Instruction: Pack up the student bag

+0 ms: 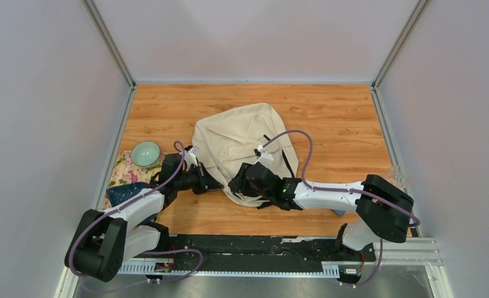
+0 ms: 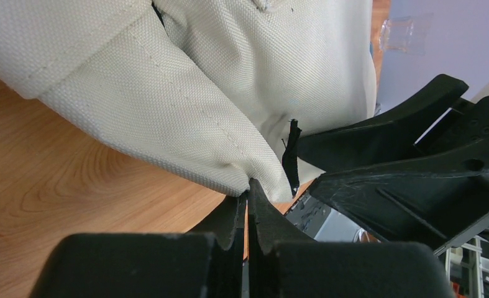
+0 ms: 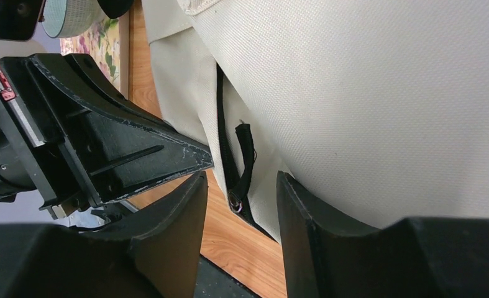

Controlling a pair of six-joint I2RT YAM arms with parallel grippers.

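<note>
The cream canvas bag point(image 1: 238, 124) lies in the middle of the wooden table. My left gripper is shut on the bag's edge at its lower left, with the seamed fabric bunched at the fingertips. My right gripper stands open over the bag's near part, close beside the left one. Between its fingertips in the right wrist view is a black zipper strip point(image 3: 242, 158) with a metal ring, not visibly gripped.
At the left lie a green bowl point(image 1: 145, 153), a floral item point(image 1: 123, 171) and a dark blue pouch point(image 1: 127, 191). A clear glass point(image 2: 398, 32) stands at the right, beyond the bag. The back of the table is otherwise clear.
</note>
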